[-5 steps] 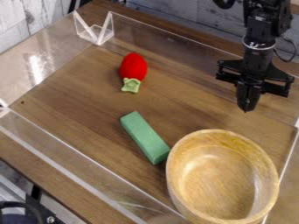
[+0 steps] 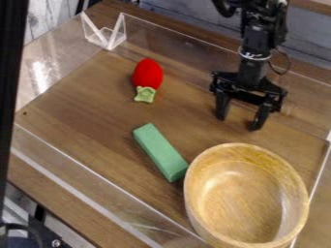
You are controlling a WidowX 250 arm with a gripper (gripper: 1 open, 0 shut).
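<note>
My black gripper is low over the wooden table at the upper right, open, with its two fingers spread and nothing visible between them. To its left lies a red object with a pale green end. A green block lies diagonally in the lower middle, below and left of the gripper. A large tan bowl fills the lower right.
A clear plastic piece stands near the upper left edge. Clear low walls border the table. The left and centre of the surface are mostly free.
The gripper has moved left and slightly down in the view from near the right edge. The red object, green block and bowl have not visibly moved.
</note>
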